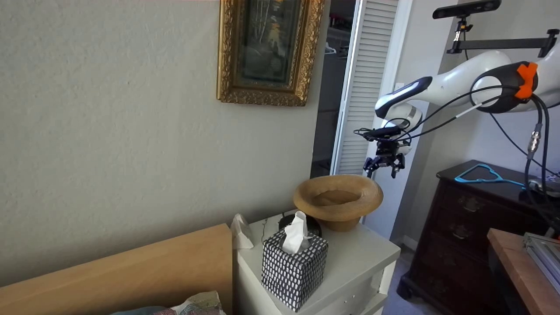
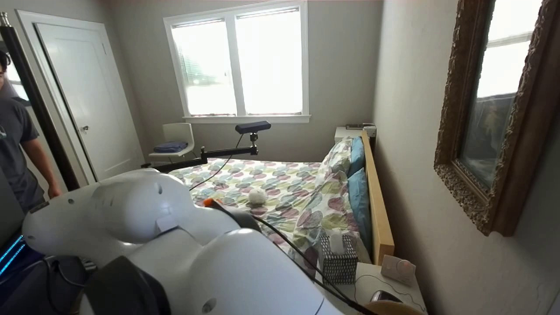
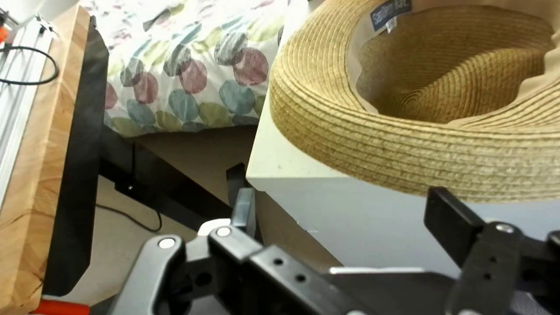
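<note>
A tan straw hat (image 1: 338,210) rests upside down, its hollow facing up, on the white nightstand (image 1: 362,260). Its wide brim (image 3: 336,136) fills the upper right of the wrist view, with a blue label inside the crown. In exterior view 1 my gripper (image 1: 382,170) hangs close to the brim's right side, slightly above it. Both fingers stand wide apart in the wrist view, the right fingertip (image 3: 446,210) showing just below the brim's edge. Nothing sits between them. Exterior view 2 hides the gripper and shows only a sliver of the hat (image 2: 393,307).
A patterned tissue box (image 1: 295,267) stands in front of the hat, near a pinkish-white block (image 1: 241,232). Right of the nightstand is a dark dresser (image 1: 451,225) bearing a blue hanger (image 1: 488,175). A person (image 2: 23,141) stands at the left in exterior view 2.
</note>
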